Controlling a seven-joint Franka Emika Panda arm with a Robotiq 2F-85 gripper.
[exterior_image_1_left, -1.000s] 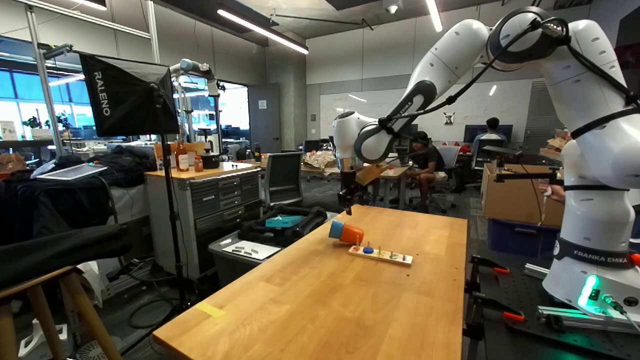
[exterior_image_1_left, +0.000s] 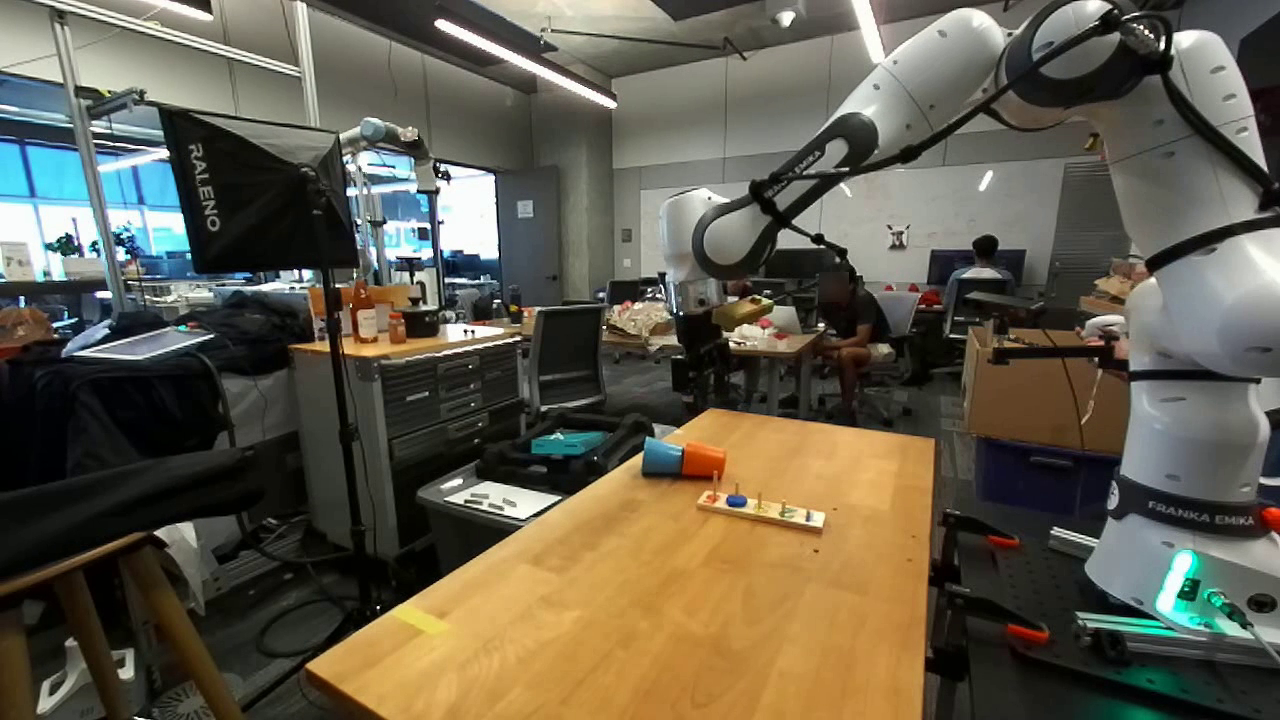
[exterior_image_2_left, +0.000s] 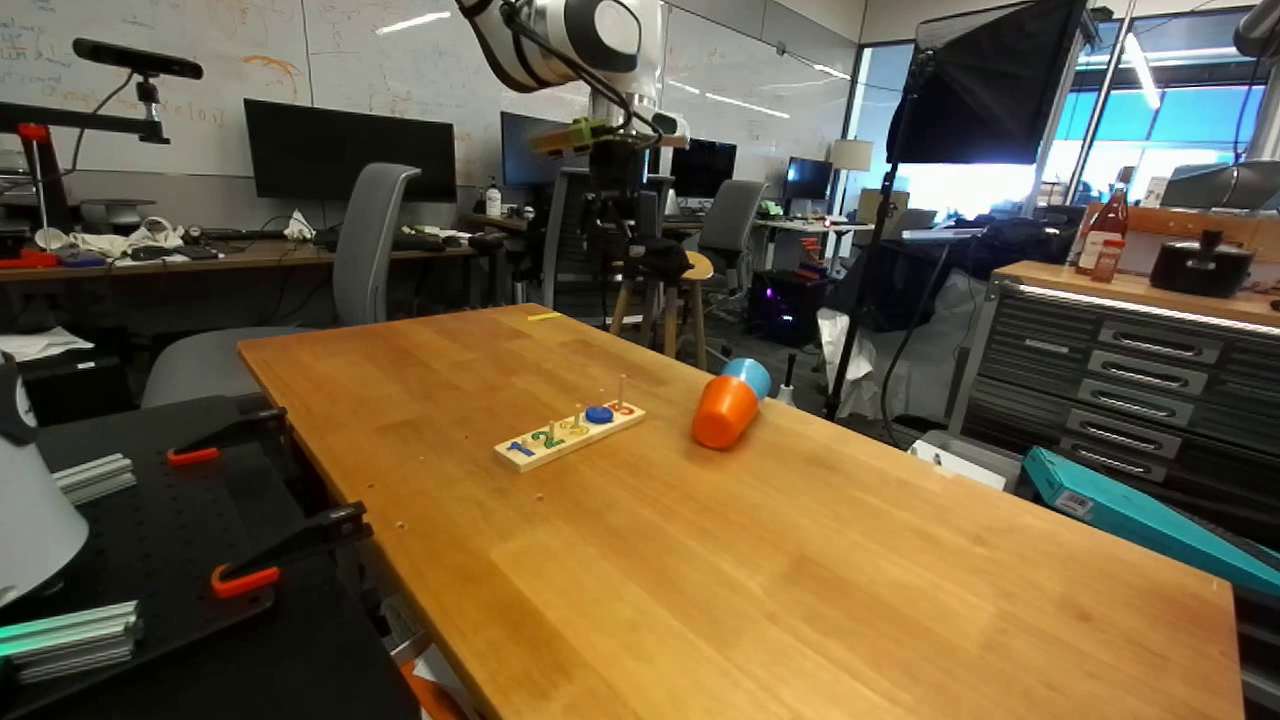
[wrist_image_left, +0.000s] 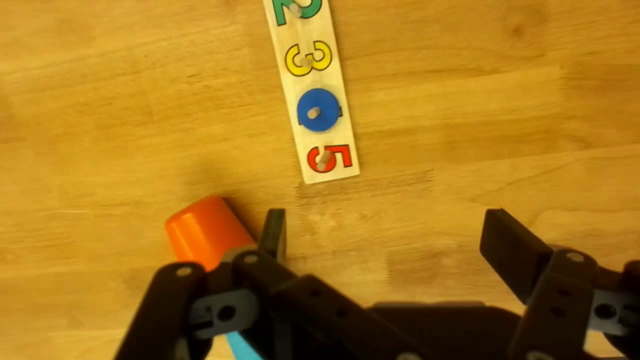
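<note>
An orange cup (exterior_image_2_left: 725, 414) and a blue cup (exterior_image_2_left: 749, 374) lie on their sides on the table, joined end to end. Beside them is a wooden peg board (exterior_image_1_left: 762, 510) with coloured numbers, pegs and a blue disc (wrist_image_left: 318, 110) over one number. My gripper is open, with bare table showing between its fingers. It hangs well above the table in the exterior views. In the wrist view the left finger covers much of the cups, and the board's far end is cut off at the top.
The wooden table (exterior_image_2_left: 840, 564) is otherwise mostly clear, with a yellow tape strip (exterior_image_1_left: 420, 618) at one corner. Clamps (exterior_image_1_left: 996, 612) grip the edge near the robot's base. The cups lie close to the table's long edge opposite the base.
My gripper has risen and turned. The cups, tilted before, now lie flatter on the table and have shifted slightly left at the blue end. The board has not moved.
</note>
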